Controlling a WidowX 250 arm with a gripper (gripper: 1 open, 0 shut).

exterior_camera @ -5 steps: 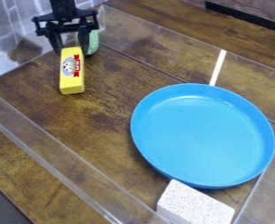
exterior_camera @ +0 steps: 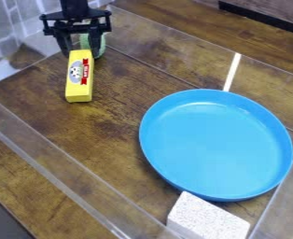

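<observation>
My black gripper [exterior_camera: 76, 35] is at the top left, its fingers reaching down to the upper end of a yellow box [exterior_camera: 79, 84] with a cartoon label and red print. The gripper looks shut on that box, though its fingertips are small and dark in this view. A pale green object [exterior_camera: 97, 43] sits just behind, beside the fingers, partly hidden.
A large blue plate [exterior_camera: 216, 140] fills the right of the wooden table. A white speckled block [exterior_camera: 208, 219] lies at the bottom edge. Clear plastic walls border the left and lower sides. The table's middle is open.
The gripper and yellow box have shifted slightly to the right. The plate and white block have stayed in place.
</observation>
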